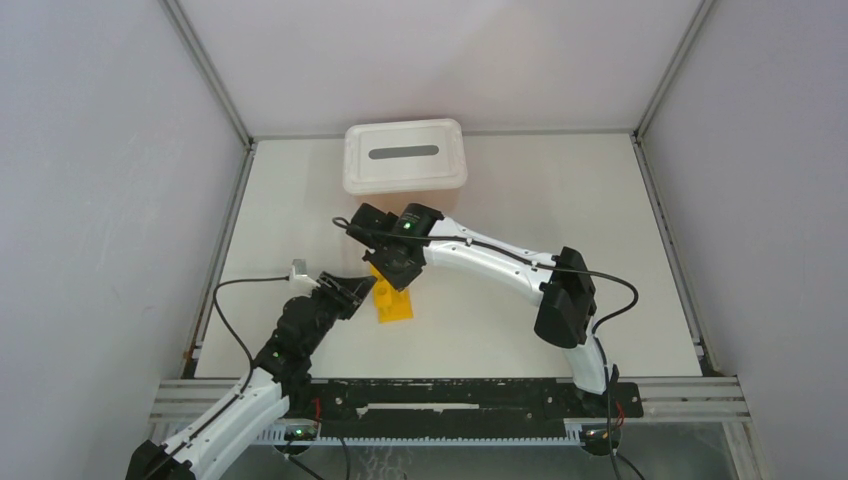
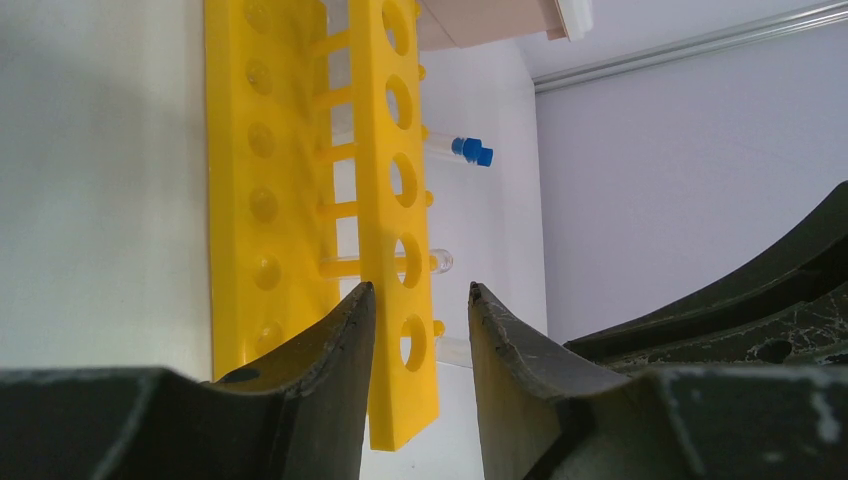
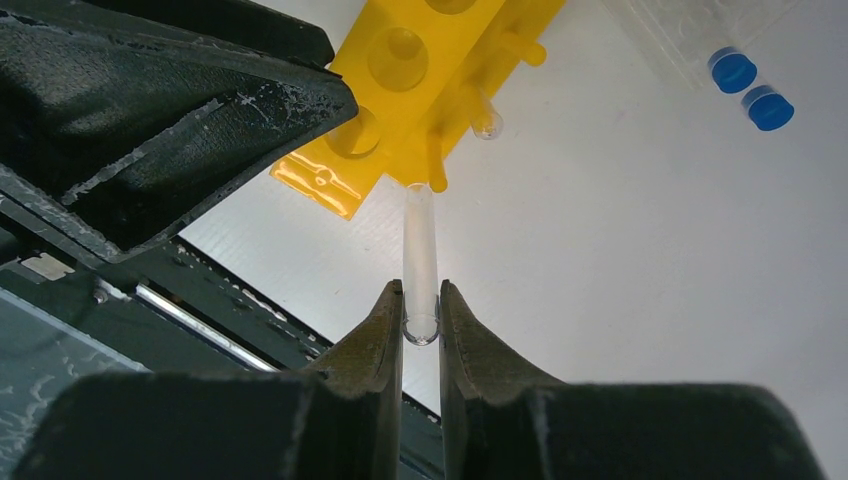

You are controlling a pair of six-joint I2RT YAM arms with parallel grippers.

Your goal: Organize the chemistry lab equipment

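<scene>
A yellow test tube rack (image 1: 395,308) stands left of the table's middle, partly covered by the arms in the top view. In the left wrist view its holed upper plate (image 2: 385,250) reaches between the parted fingers of my left gripper, which is open at the rack's near end. My right gripper is shut on the rounded end of a clear test tube (image 3: 420,245). The tube's other end meets the tip of a rack peg (image 3: 436,165). Another clear tube (image 3: 487,122) shows its end beside the pegs.
Blue-capped tubes (image 3: 768,108) lie past the rack, beside a clear container (image 3: 680,40). A lidded box (image 1: 405,160) stands at the back. Both grippers are close together over the rack. The table's right side (image 1: 620,220) is clear.
</scene>
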